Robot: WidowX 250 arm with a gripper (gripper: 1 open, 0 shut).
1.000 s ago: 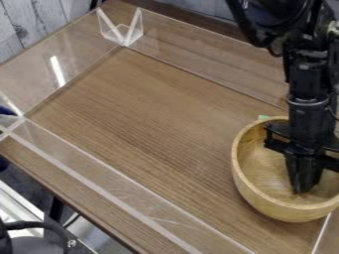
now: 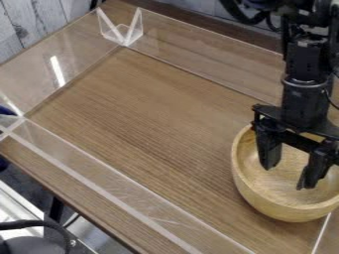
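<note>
My black gripper [image 2: 291,163] is open, its two dark fingers spread over a round tan wooden bowl [image 2: 265,199] at the right side of the table. The fingertips hang at about the height of the bowl's rim, with nothing visible between them. The bowl's interior below looks empty where it shows; part of it is hidden behind the gripper.
The wooden table [image 2: 133,109] is clear across the middle and left. Clear plastic guards run along its edges, with a white clip [image 2: 121,30] at the back left. A black cable or object lies at the lower left.
My gripper has risen out of the bowl's bottom toward the rim, and its fingers stand wider apart and show more clearly. The bowl looks unmoved.
</note>
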